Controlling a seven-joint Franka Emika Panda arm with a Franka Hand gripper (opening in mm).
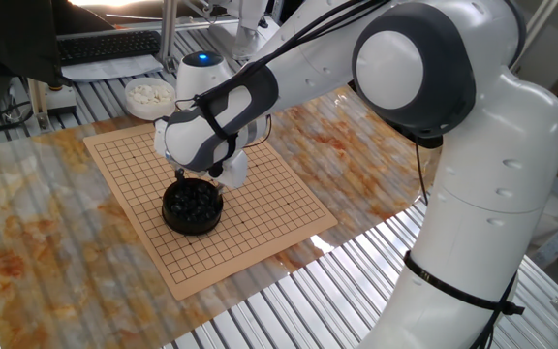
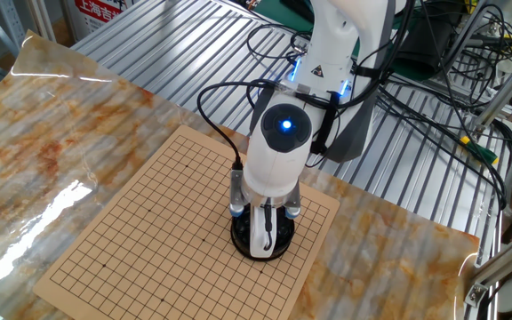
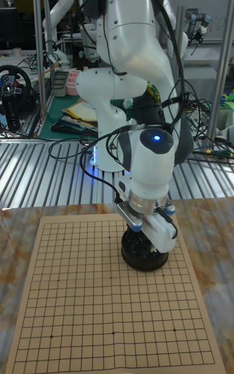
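A round black bowl filled with black stones sits over the gridded board; it appears level, and any gap beneath it is hard to judge. My gripper points down at the bowl, its fingers spread apart at opposite sides near the rim. Seen from exterior view 2, the hand covers much of the bowl. Whether the fingers press on the bowl's wall or merely stand around it does not show. In exterior view 3 the hand hides the back of the bowl.
Beyond the board's far corner stands a clear container of white stones. A keyboard lies behind it. The marbled table sheet is bare on both sides of the board, and much of the grid is empty.
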